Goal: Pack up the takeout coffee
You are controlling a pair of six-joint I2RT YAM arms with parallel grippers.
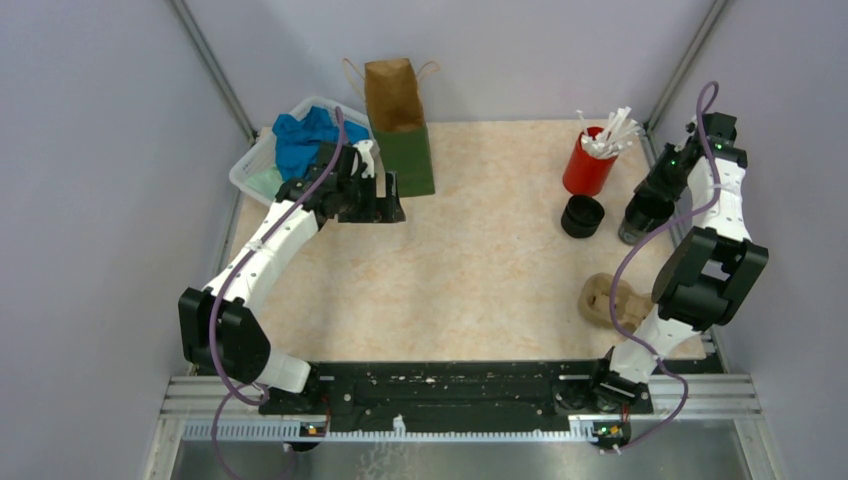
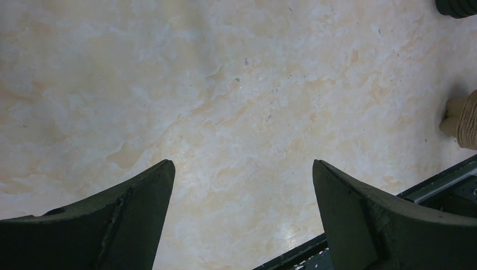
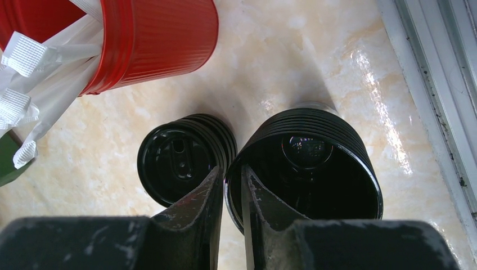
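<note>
At the right rear, a stack of black cups [image 1: 646, 214] stands beside a stack of black lids [image 1: 582, 216]. My right gripper is at the cup stack's near-left rim, part open, a fingertip on either side of that rim. My left gripper [image 1: 386, 196] hangs open near the green paper bag [image 1: 400, 155], with only bare tabletop between its fingers in the left wrist view. A cardboard carrier [image 1: 600, 300] lies at the front right, partly under the right arm.
A red container [image 1: 582, 170] of wrapped straws stands behind the lids. A white bin [image 1: 250, 165] with blue cloth is at the back left. The middle of the tabletop [image 1: 470, 250] is clear; a metal rail runs along the right edge.
</note>
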